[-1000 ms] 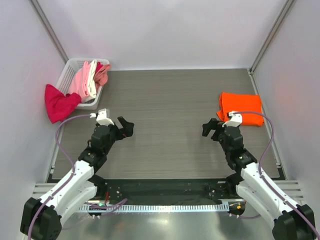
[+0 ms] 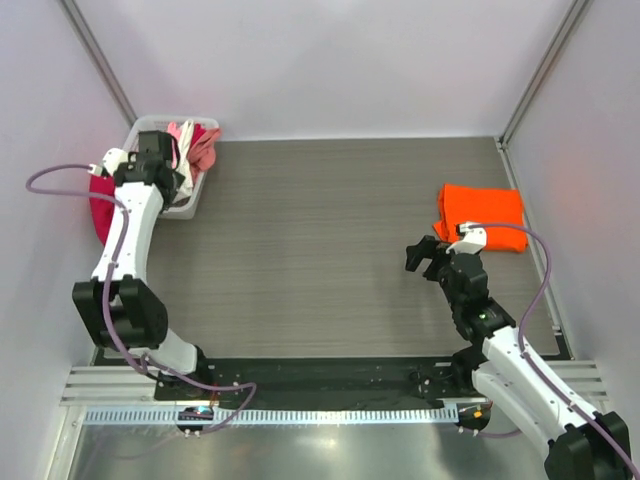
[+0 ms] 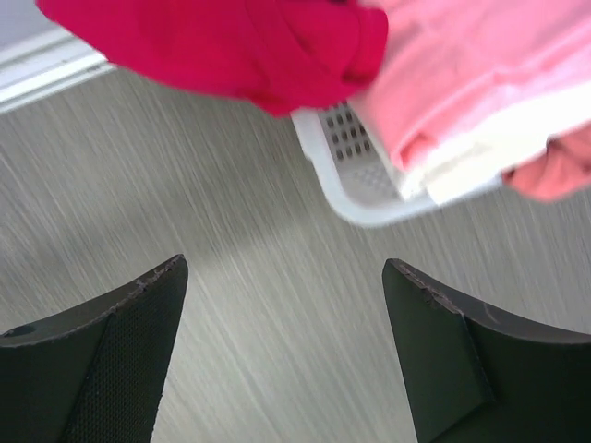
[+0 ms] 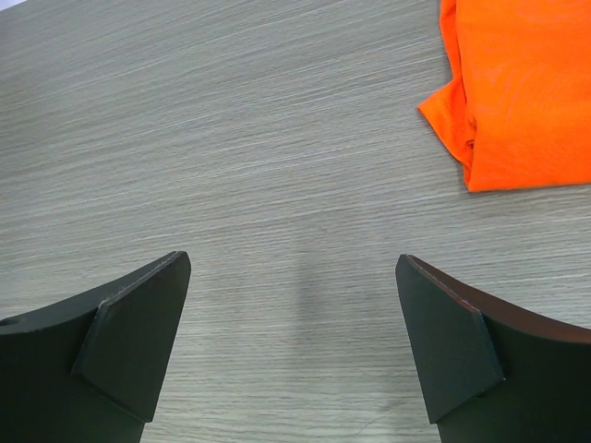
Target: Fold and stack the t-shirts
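An orange t-shirt (image 2: 484,212), folded flat, lies at the back right of the table. At the back left, a white basket (image 2: 187,213) holds pink (image 3: 462,69), cream (image 3: 489,152), red and salmon (image 2: 203,150) shirts. A crimson shirt (image 3: 268,55) hangs over the basket's near left edge. My left gripper is over the basket area, fingers apart and empty; in the top view its arm covers part of the basket and crimson shirt. Left of the orange shirt, my right gripper (image 2: 421,264) stands open and empty above the table.
The grey table (image 2: 310,240) is bare between the basket and the orange shirt. White walls (image 2: 330,70) close in the back and both sides. The basket sits close to the left and back walls.
The left arm has swung from the table's left middle up and left until its gripper is over the basket. The right arm, the shirts in view and the basket appear still.
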